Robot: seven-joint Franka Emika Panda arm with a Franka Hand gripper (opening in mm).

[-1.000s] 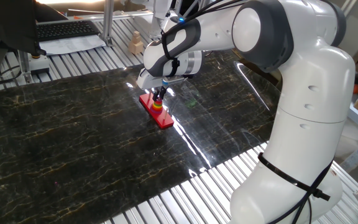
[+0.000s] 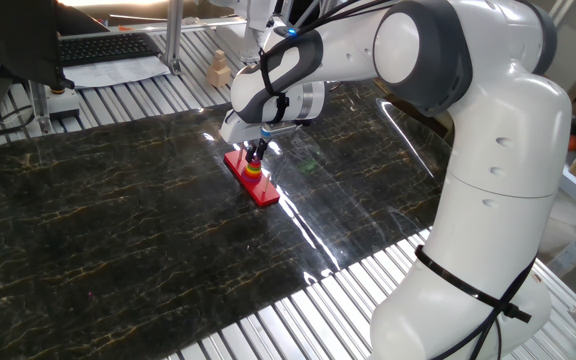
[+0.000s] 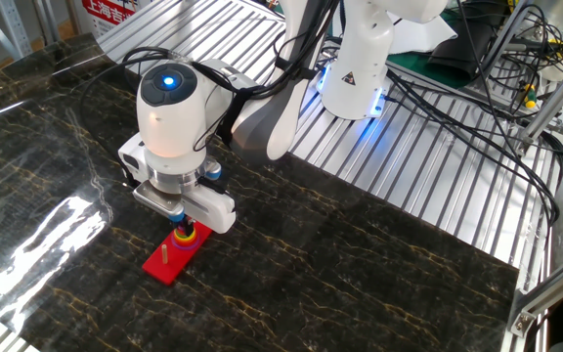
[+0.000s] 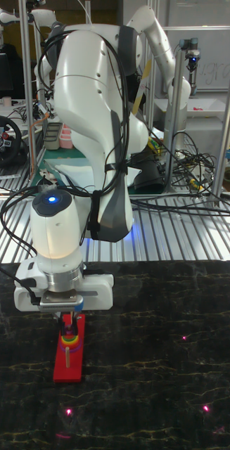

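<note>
A long red board (image 2: 265, 196) lies flat on the dark marbled tabletop, with a stack of coloured rings (image 2: 253, 171) at its middle. In the second exterior view the board (image 3: 160, 267) carries a bare wooden peg (image 3: 164, 254) near one end, beside the rings (image 3: 185, 238), which show yellow, red and purple. My gripper (image 2: 256, 158) points straight down at the top of the stack, its fingertips at the uppermost ring. In the third exterior view the gripper (image 4: 69, 330) hides the board's far part. Whether the fingers are around a ring or apart from it does not show.
The marbled tabletop (image 2: 98, 240) is clear around the board. Behind its far edge, small wooden blocks (image 2: 218, 70) stand on the slatted metal surface, with a keyboard (image 2: 103, 48) to their left. Cables (image 3: 457, 127) run beside the robot's base.
</note>
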